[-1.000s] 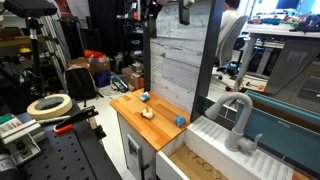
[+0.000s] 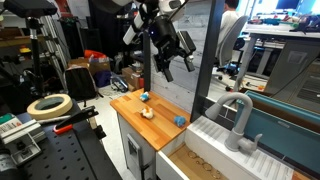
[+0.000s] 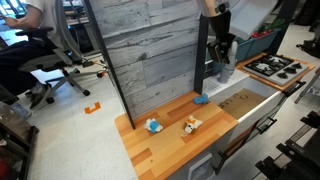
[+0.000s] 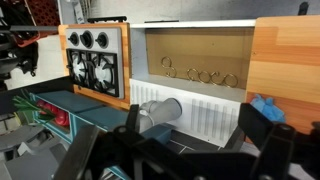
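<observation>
My gripper [image 2: 180, 73] hangs in the air above the toy kitchen counter. Its two dark fingers are spread wide in the wrist view, with nothing held between them. On the wooden countertop [image 3: 165, 146] lie three small things: a blue one [image 3: 201, 99] near the drawer end, a white-and-orange one [image 3: 190, 125] near the front edge, and a blue-and-white one [image 3: 153, 125] farther along. An open drawer [image 4: 195, 48] has a light wooden bottom with several brownish rings [image 4: 205, 75] on it. Only the blue thing [image 4: 266, 108] of those three shows clearly in the wrist view.
A grey faucet [image 2: 238, 115] rises beside the drawer, beneath and right of my gripper. Beyond it is a stove top [image 4: 95, 62]. A grey plank wall [image 3: 155, 65] with a dark post backs the counter. Air above the countertop is free.
In exterior view 1 my gripper has come down from the top of the picture toward the counter. Its fingers stay apart, and the things on the counter have not moved.
</observation>
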